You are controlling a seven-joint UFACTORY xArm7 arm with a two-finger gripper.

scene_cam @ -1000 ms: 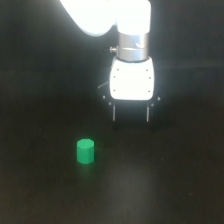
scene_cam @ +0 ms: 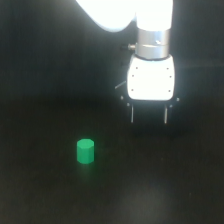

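Note:
A small green cylinder [scene_cam: 86, 151] stands upright on the dark surface, left of the middle in the camera view. Up and to the right of it hangs my gripper [scene_cam: 149, 116], pointing down below the white arm. Its two thin fingers are spread well apart, and only dark background shows between them. Clear space separates the gripper from the cylinder.
The dark surface [scene_cam: 150, 190] looks bare around the cylinder, with no other objects in view. The white arm [scene_cam: 115, 10] enters from the top edge.
My gripper has moved to the right in the view, farther from the cylinder, at about the same height. The cylinder has not moved, and the fingers remain apart.

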